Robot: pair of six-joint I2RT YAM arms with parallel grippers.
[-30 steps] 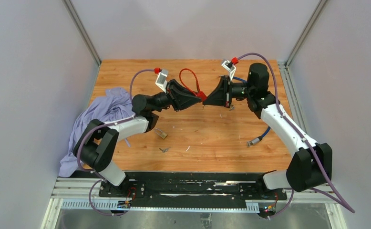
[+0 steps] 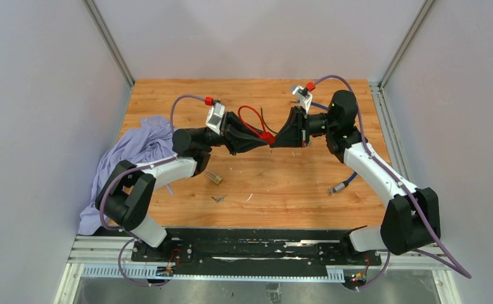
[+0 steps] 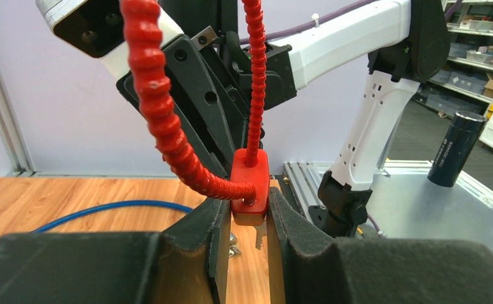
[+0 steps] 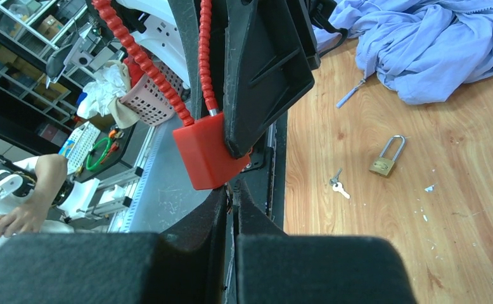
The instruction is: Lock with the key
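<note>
A red lock [image 2: 267, 137] with a red coiled cable loop is held at the centre above the table, my left gripper [image 2: 259, 135] shut on its body. In the left wrist view the red lock body [image 3: 250, 166] sits between the fingertips, a small silver key [image 3: 261, 235] visible just beyond and below it. My right gripper [image 2: 275, 142] meets it from the right. In the right wrist view its fingers are shut just under the red body [image 4: 209, 152], with a small piece of metal at their tips, apparently the key.
A brass padlock [image 4: 383, 164] and loose keys [image 4: 339, 187] lie on the wooden table [image 2: 282, 190]. A lilac cloth [image 2: 123, 164] covers the left side. A blue cable with metal connector [image 2: 338, 188] lies on the right.
Both grippers and the red lock have moved slightly toward the front of the table since about a second ago, staying together.
</note>
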